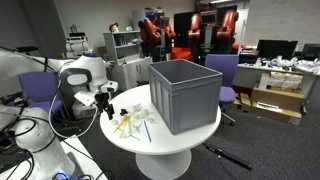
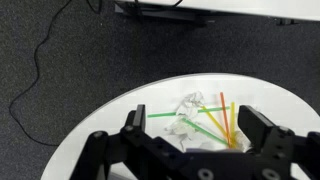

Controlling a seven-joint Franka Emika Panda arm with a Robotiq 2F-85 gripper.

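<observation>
My gripper stands open in the wrist view, its black fingers spread at the bottom with nothing gripped between them. Below it on the white round table (image 2: 110, 112) lie several thin straw-like sticks, among them a red stick (image 2: 224, 112) and a green stick (image 2: 160, 115). Crumpled whitish pieces (image 2: 190, 104) lie among the sticks. From outside, the arm's black hand hangs over the table's left side, above the level of these things.
A large grey bin (image 1: 195, 105) stands on the table, right of the loose sticks. A small dark object (image 1: 124, 112) lies near the sticks. Bare tabletop (image 1: 160, 143) shows at the front. A black cable (image 2: 38, 60) runs across the floor.
</observation>
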